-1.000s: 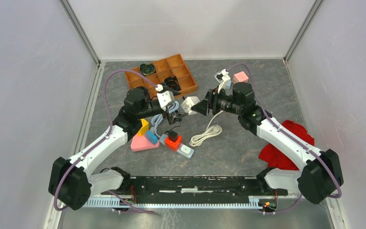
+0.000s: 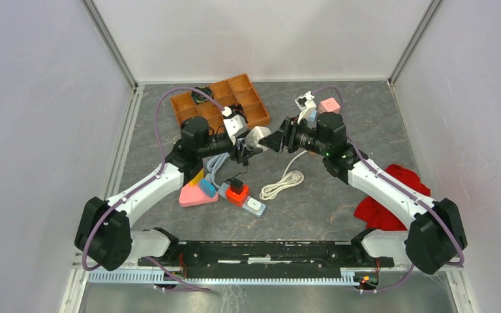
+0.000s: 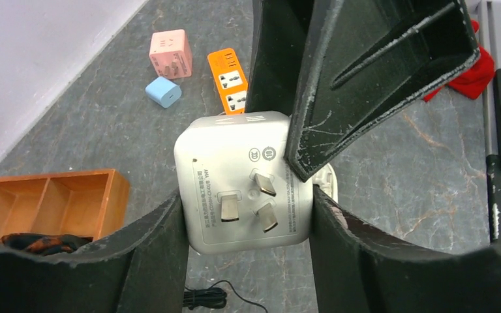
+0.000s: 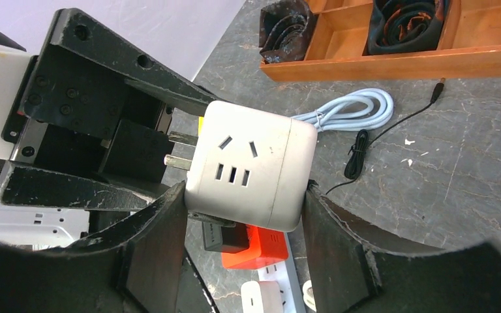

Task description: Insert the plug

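Note:
A white cube plug adapter (image 2: 258,138) is held in mid-air between both grippers; its socket face shows in the right wrist view (image 4: 248,163), its metal pins in the left wrist view (image 3: 241,182). My right gripper is shut on it. My left gripper has its fingers either side of the adapter; whether they press on it I cannot tell.
Below lie a power strip (image 4: 290,280) with an orange-red block (image 4: 258,251), coiled cables (image 2: 280,189), an orange strip (image 3: 225,78) and pink (image 3: 169,55) and blue blocks. A wooden tray (image 2: 241,91) stands at the back, a red cloth (image 2: 388,195) at the right.
The left arm has moved right and its gripper has come up around the adapter. The right gripper and adapter have shifted only slightly.

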